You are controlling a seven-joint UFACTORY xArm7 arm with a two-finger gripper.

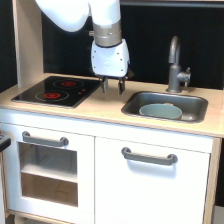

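Observation:
My gripper [113, 90] hangs over the wooden counter [95, 110], between the stovetop and the sink, with its fingers pointing down. Its two dark fingers stand apart and nothing shows between them. To the right, a dark sink [133, 105] holds a flat, rounded grey-green object [160, 111] lying in the basin; I cannot tell exactly what it is. The gripper is clear of that object, left of the sink's far edge.
A black stovetop [56, 92] with red rings covers the counter's left side. Behind the sink rises a tall dark faucet [174, 70]. Below are a windowed left door [50, 178] and a white right door [150, 190], both with grey handles. Bare counter lies between stovetop and sink.

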